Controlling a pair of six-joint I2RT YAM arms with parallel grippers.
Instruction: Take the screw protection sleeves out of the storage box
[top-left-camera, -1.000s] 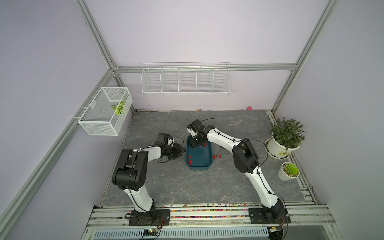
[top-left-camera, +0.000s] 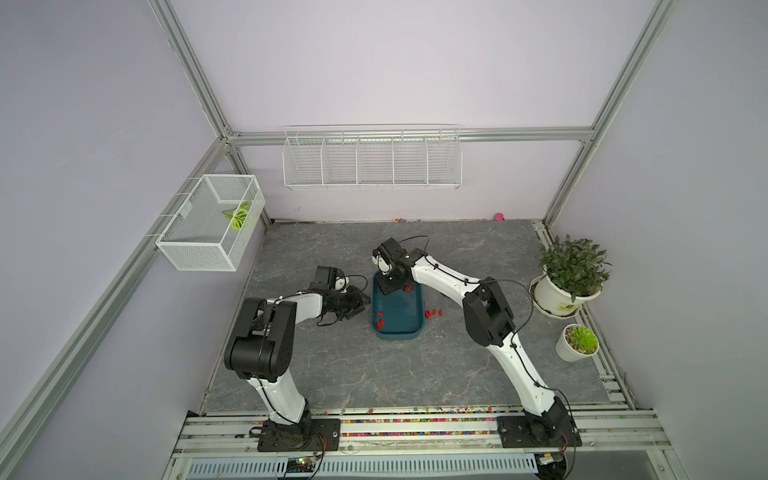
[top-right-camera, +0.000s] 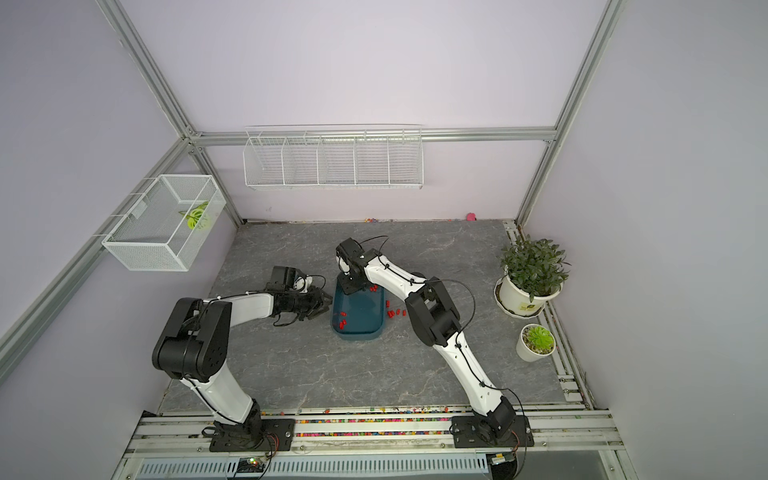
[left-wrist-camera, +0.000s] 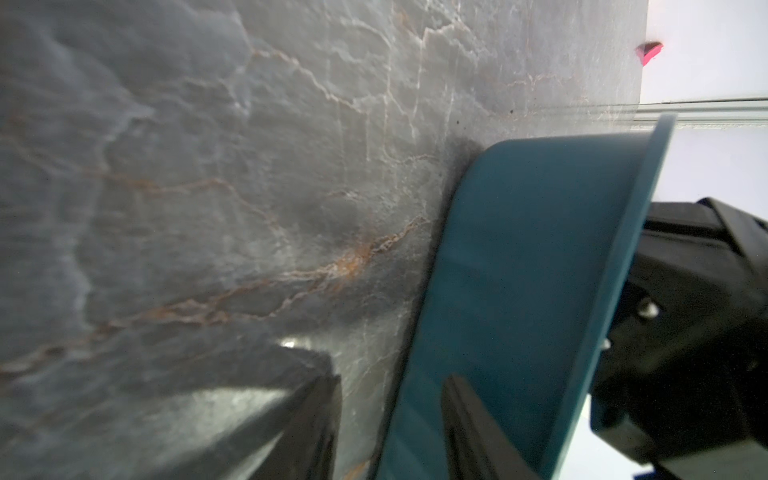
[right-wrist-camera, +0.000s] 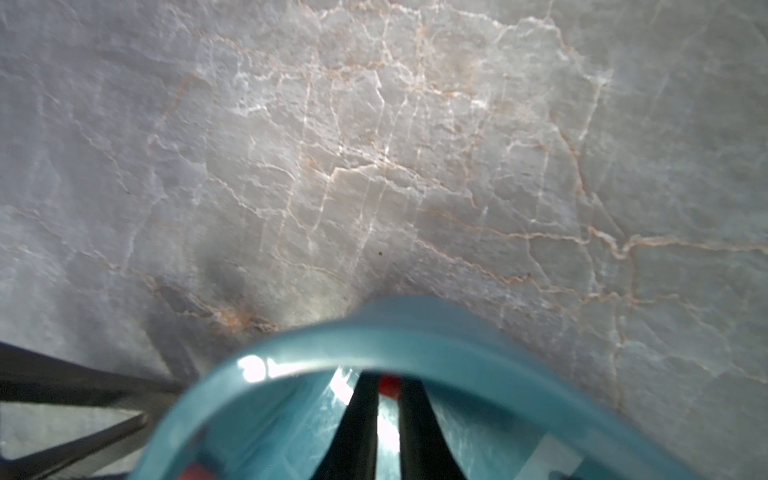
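Observation:
A teal storage box (top-left-camera: 398, 330) sits mid-table with red sleeves (top-left-camera: 380, 323) inside near its front left and others at its back right. My right gripper reaches into the box's back end; in the right wrist view a red sleeve sits between or just behind its closely spaced fingertips, and whether it is held I cannot tell. My left gripper stands part open just outside the box's left wall, with no object clearly held between its fingers.
Several red pieces (top-left-camera: 428, 313) lie on the table right of the box. Two potted plants (top-left-camera: 574, 281) stand at the right, and wire baskets (top-left-camera: 372, 160) hang on the walls. The front table is clear.
My right arm has shifted very slightly to the left at the box's back end. The left arm has not visibly moved.

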